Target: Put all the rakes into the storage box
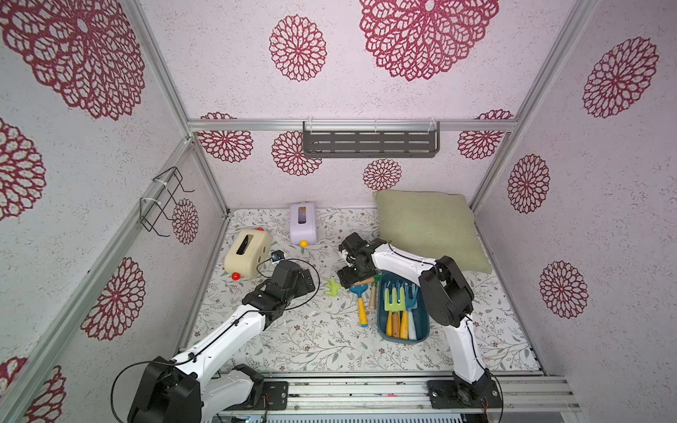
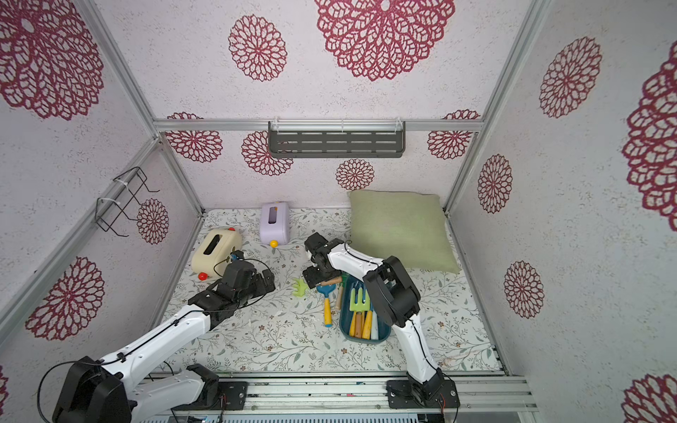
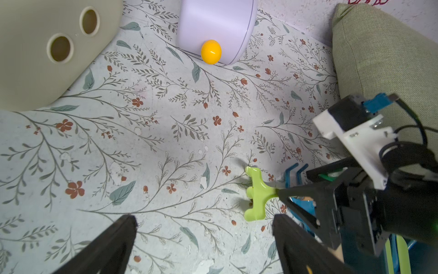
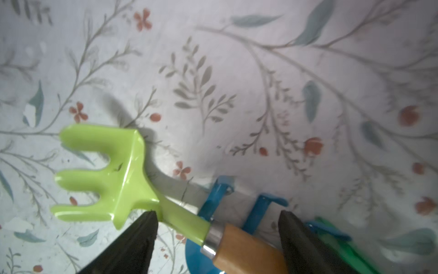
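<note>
A light-green rake [image 4: 123,173] with a metal collar and wooden handle lies on the table, its head showing left of my right gripper [image 1: 342,264] in the top left view. In the right wrist view, the fingers [image 4: 132,246] of that gripper stand apart, with the rake's neck and handle across the gap and the handle's end hidden. The teal storage box [image 1: 425,331] stands at right, partly under the right arm and holding several garden tools. My left gripper is open and empty above the bare table, left of the rake.
A blue fork with a yellow handle [image 1: 361,311] lies beside the box, close to the rake. A wooden-handled green tool [image 2: 339,296] lies along the box's left side. Cream [image 1: 246,255] and lilac [image 1: 303,224] containers and a cushion [image 1: 426,225] stand at the back. Front left is clear.
</note>
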